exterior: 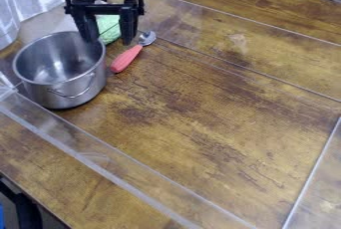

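Note:
My black gripper (110, 26) hangs at the top left, over the back rim of a steel pot (60, 74). Whether its fingers are open or shut is unclear. A spoon with a red handle (127, 59) and metal head lies on the wooden table just right of the pot, to the right of and below the gripper. A green object (110, 24) is partly hidden behind the gripper.
The wooden table (213, 104) is bare across the middle and right. Clear plastic edges run along the left, front and right. A pale crinkled surface stands at the back left.

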